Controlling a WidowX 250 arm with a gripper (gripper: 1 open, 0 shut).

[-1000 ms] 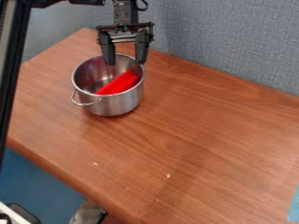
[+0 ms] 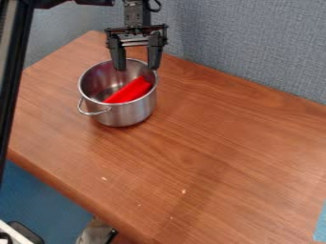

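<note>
A steel pot [image 2: 117, 111] with a wire handle on its left side stands on the wooden table toward the back left. Inside it lies a red elongated object [image 2: 128, 91], tilted from lower left to upper right. Over the pot's back rim hangs the black gripper [image 2: 136, 63], fingers pointing down and spread apart, with nothing visible between them.
The wooden table [image 2: 230, 162] is bare to the right of and in front of the pot. A grey padded wall [image 2: 254, 48] runs along the back. The table's left edge borders a blue floor.
</note>
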